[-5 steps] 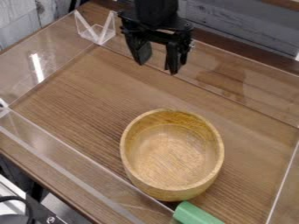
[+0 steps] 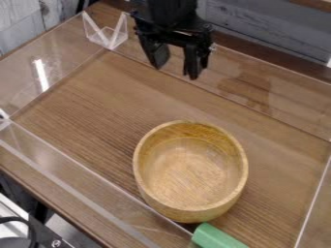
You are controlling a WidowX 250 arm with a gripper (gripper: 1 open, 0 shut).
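My gripper hangs at the top centre of the camera view, high over the wooden tabletop, open with nothing between its two dark fingers. Below it and toward the front sits an empty round yellow bowl. At the bottom right a green object is partly cut off by the frame edge.
A small clear plastic piece stands at the upper left behind my gripper. Clear rims run along the left edge and lower front. The far right of the wooden surface is bare. A dark cable shows at the lower left.
My gripper has shifted slightly up in the view and looks a little turned. The bowl and the green object have not moved.
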